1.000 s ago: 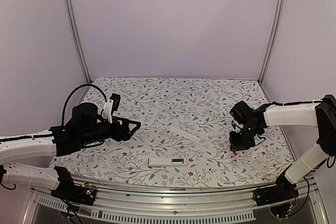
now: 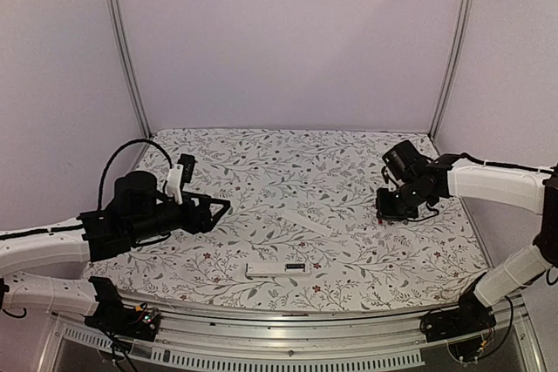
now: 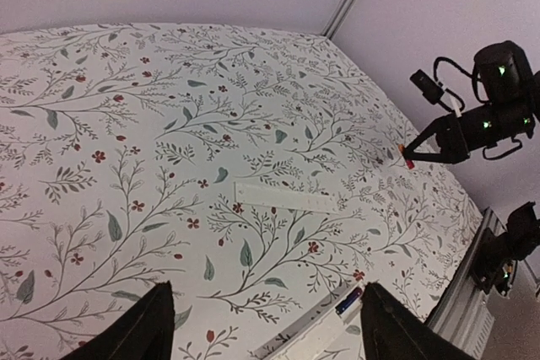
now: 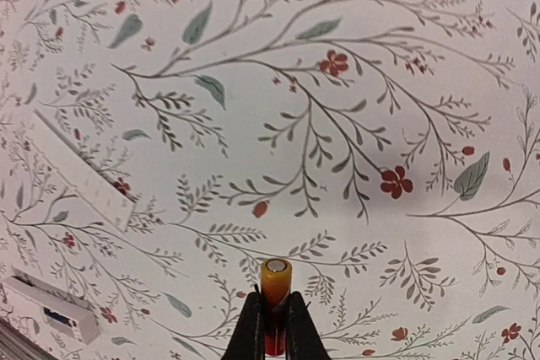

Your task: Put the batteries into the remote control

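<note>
An orange-and-red battery stands upright between the closed fingers of my right gripper, which is raised over the table's right side. The white remote control lies at the front centre with a dark battery slot at its right end, where what is inside is too small to make out for sure. A long white strip, probably the cover, lies apart behind it. My left gripper hangs open and empty over the left side, above and left of the remote.
The floral-patterned table is otherwise clear. Pale walls enclose it at the back and sides, and a metal rail runs along the front edge.
My right gripper has risen and moved toward the back with the battery in it. The left arm is nearly unchanged, and the remote and strip lie where they were.
</note>
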